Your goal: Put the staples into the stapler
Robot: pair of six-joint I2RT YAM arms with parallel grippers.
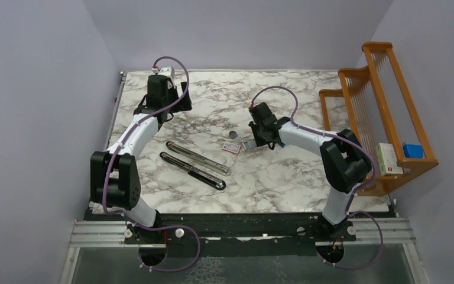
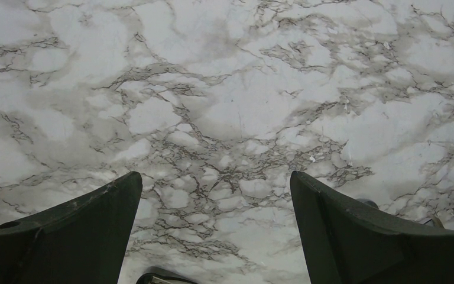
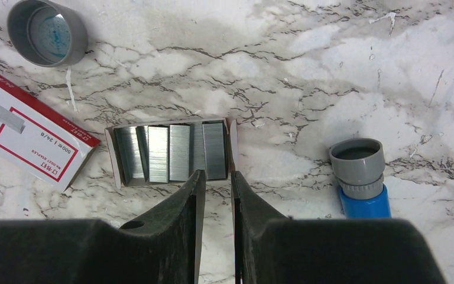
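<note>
The long stapler lies opened out on the marble table, with its metal channel [image 1: 198, 157] and black arm [image 1: 192, 171] side by side. An uncovered box with rows of silver staples [image 3: 180, 152] sits just beyond the tips of my right gripper. Its fingers are parted by a narrow gap, over the box's near edge at the rightmost staple strip [image 3: 215, 151]; nothing shows held between them. A red and white staple box lid [image 3: 35, 127] rests left of the box. My left gripper is wide open above bare marble at the far left.
A grey ring-shaped cap [image 3: 47, 32] stands behind the lid. To the right of the staples is a grey and blue cylinder [image 3: 360, 177]. A wooden rack [image 1: 384, 112] fills the right side. The table's back and front middle are clear.
</note>
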